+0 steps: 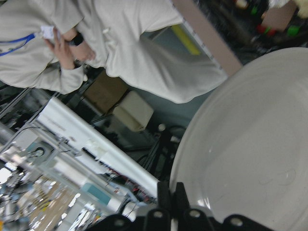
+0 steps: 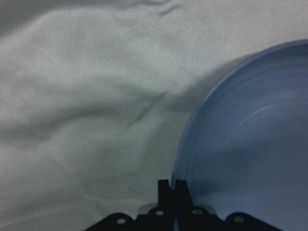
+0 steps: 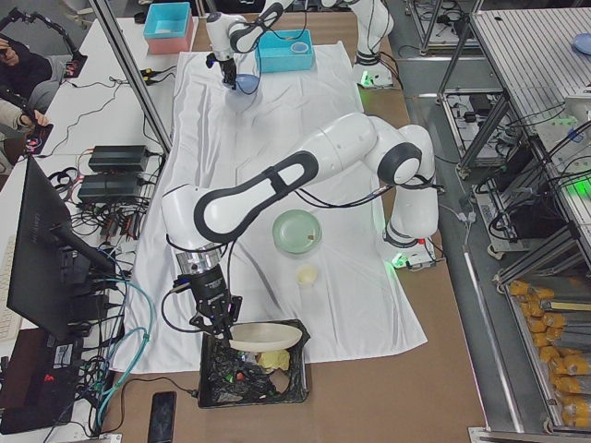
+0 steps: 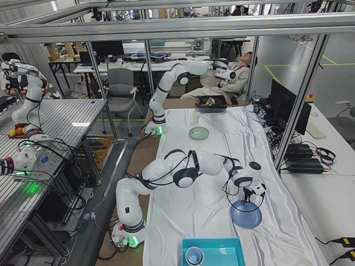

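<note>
My left gripper point(image 3: 222, 323) is shut on the rim of a cream plate point(image 3: 263, 337), held over a black-lined bin point(image 3: 212, 388) of scraps; in the left wrist view the plate point(image 1: 245, 134) fills the right side, its rim between the fingertips. My right gripper is shut on the rim of a blue plate point(image 4: 246, 218) on the white cloth at the other end of the table.
A green plate point(image 3: 296, 231) and a small cream cup point(image 3: 306, 274) sit mid-cloth. A turquoise tray point(image 4: 212, 255) with a cup stands by the right arm. A person sits behind the bin.
</note>
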